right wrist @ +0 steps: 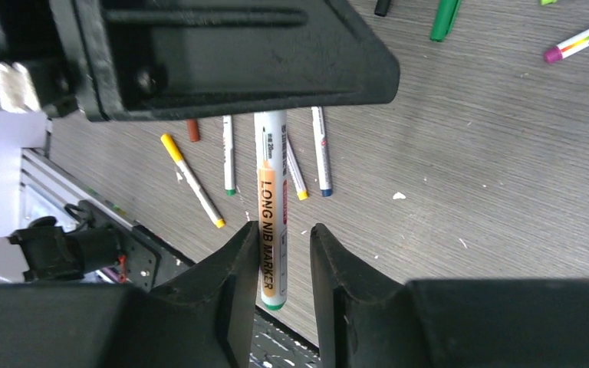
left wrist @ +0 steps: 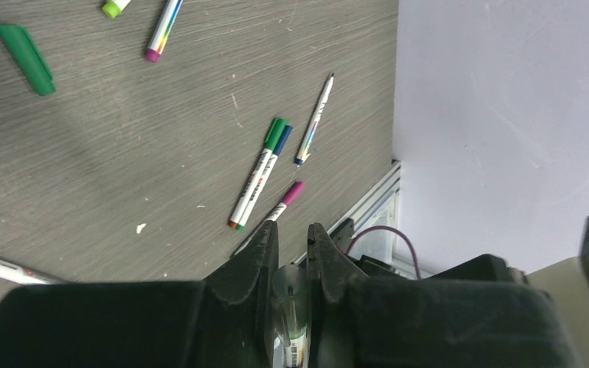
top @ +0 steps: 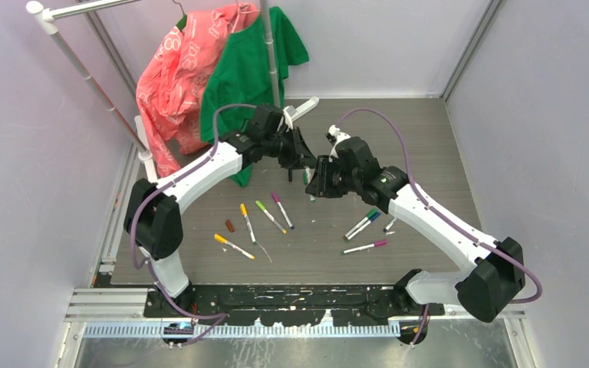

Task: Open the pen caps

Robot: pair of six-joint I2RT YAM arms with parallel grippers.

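My left gripper is shut on an upright marker with a green lower end; in the right wrist view it hangs below the left fingers, its top hidden. My right gripper is partly open just beside that marker's lower part, its fingertips near it; whether they touch is unclear. In the top view both grippers meet over the middle of the floor. Loose markers lie below, such as a green-and-white pen, a pink-capped pen and a yellow-capped pen. A loose green cap shows in the left wrist view.
A clothes rack with a red garment and a green garment stands at the back left. Walls bound the sides. The floor at back right is clear.
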